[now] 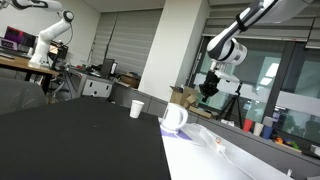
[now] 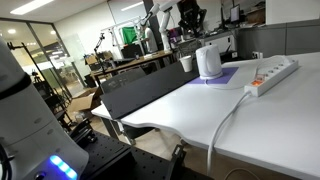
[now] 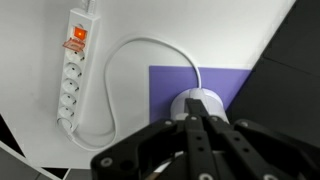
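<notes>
My gripper is shut, and nothing shows between its fingers. In exterior view 1 the gripper (image 1: 208, 90) hangs high in the air, well above the table. A white kettle (image 1: 174, 118) stands upright on the table, and in the other exterior view the kettle (image 2: 209, 62) is on a purple mat (image 2: 229, 75). From the wrist, the kettle (image 3: 215, 103) lies below the fingers and is partly hidden by them. A clear height separates the two. A white cup (image 1: 136, 109) stands beyond the kettle, apart from it.
A white power strip (image 3: 72, 70) with a red switch lies beside the mat, its white cable (image 3: 112, 60) looping over the white tabletop (image 2: 200, 112). A black surface (image 1: 85, 140) covers the other side. The white tabletop in front of the kettle is largely clear.
</notes>
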